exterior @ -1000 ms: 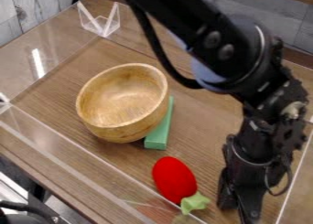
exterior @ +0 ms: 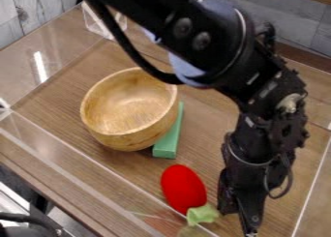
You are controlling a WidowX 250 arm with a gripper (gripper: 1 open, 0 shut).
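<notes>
My black gripper (exterior: 253, 207) is low over the right front of the wooden table, its fingertips close to a red object (exterior: 184, 187) with a pale green end, lying at the front. Nothing shows between the fingers; it looks shut, though the tips are partly hard to see. A wooden bowl (exterior: 130, 96) sits at the left middle, with a green block (exterior: 167, 136) beside it on its right.
The table (exterior: 65, 144) has bare room at the left and behind the bowl. A wall (exterior: 285, 38) runs along the back. A clear plastic item stands at the back left.
My arm and gripper have moved left, toward the red object's green end. The bowl and green block have not visibly moved.
</notes>
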